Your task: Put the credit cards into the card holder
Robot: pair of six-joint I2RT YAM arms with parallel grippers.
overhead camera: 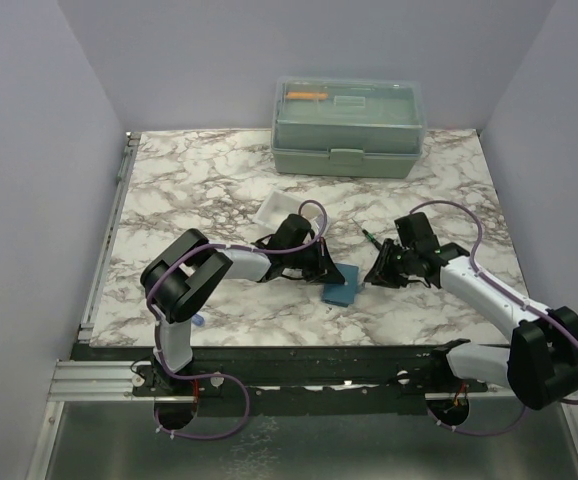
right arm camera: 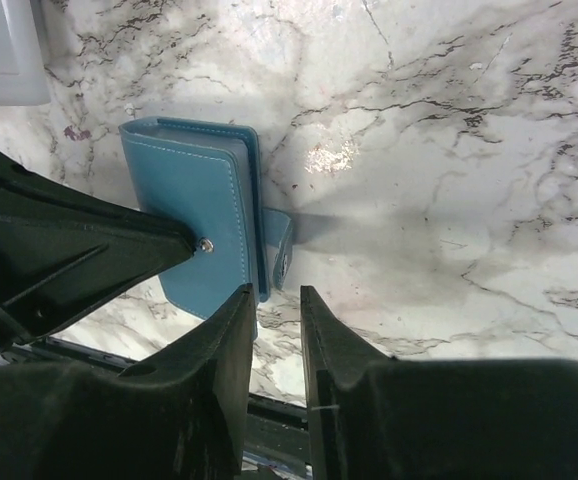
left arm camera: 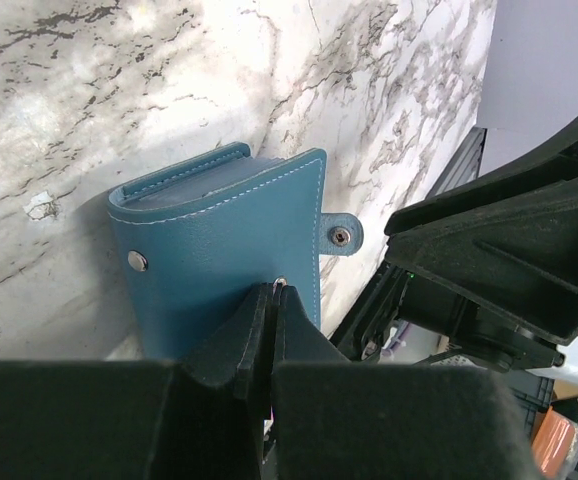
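Note:
The blue card holder [overhead camera: 341, 287] lies folded on the marble table, its snap strap [right arm camera: 278, 245] sticking out on the right and pale card edges [left arm camera: 199, 180] showing inside. Over its cover, by the snap button, rests my left gripper; it is shut with nothing visible between its fingers. Just right of the holder, close to the strap, my right gripper stands part open, and the gap between its fingertips is empty. No loose credit card can be made out.
Behind the left gripper is a white open tray [overhead camera: 277, 208]. A dark green pen-like item [overhead camera: 371, 239] lies behind the right gripper. At the back stands a lidded green bin [overhead camera: 347, 160]; a small blue object [overhead camera: 198, 320] sits front left. Table right of the holder is free.

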